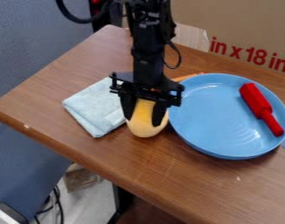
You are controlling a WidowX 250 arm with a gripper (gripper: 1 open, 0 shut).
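My black gripper (144, 107) reaches down over a pale yellow, rounded object (145, 127) on the wooden table, with a finger on either side of it; whether it grips firmly is hard to tell. A folded light cloth (91, 110) lies just to the left. To the right is a blue plate (209, 122) with a red cylindrical object (260, 108) on it. Something orange is partly hidden behind my gripper and the plate.
A cardboard box (244, 31) with red lettering stands at the back. The table (63, 79) has bare room at the back left and at the front. Cables and a floor show below its left edge.
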